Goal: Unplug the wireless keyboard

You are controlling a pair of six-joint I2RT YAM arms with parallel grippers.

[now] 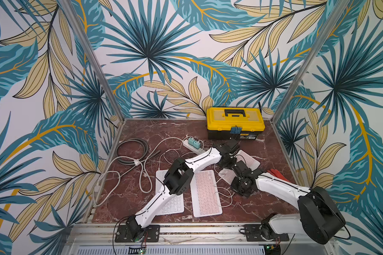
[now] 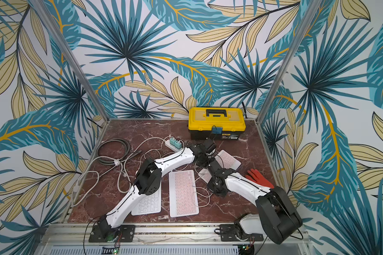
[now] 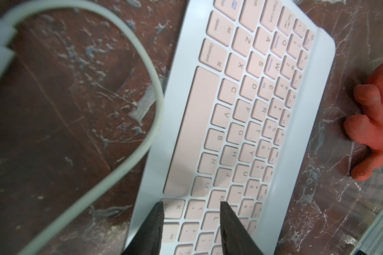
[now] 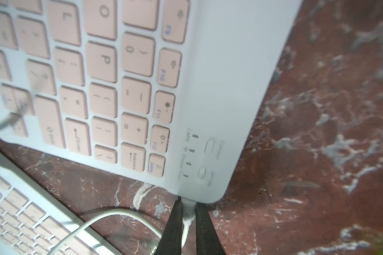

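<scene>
The pink-keyed wireless keyboard (image 4: pixel 229 63) lies on the marble table at the right, below both wrist cameras. A white cable's plug (image 4: pixel 187 209) is at its end edge, where my right gripper is shut on it; whether it sits in the port I cannot tell. My left gripper is open above the same keyboard's keys (image 3: pixel 234 136), with nothing between its fingers. A loose white cable (image 3: pixel 127 161) runs beside that keyboard.
Two more keyboards (image 1: pixel 206 193) lie at the front. A yellow toolbox (image 1: pixel 235 121) and power strip (image 1: pixel 191 148) stand at the back. Coiled cables (image 2: pixel 113 150) lie left; a red glove (image 2: pixel 259 180) lies right.
</scene>
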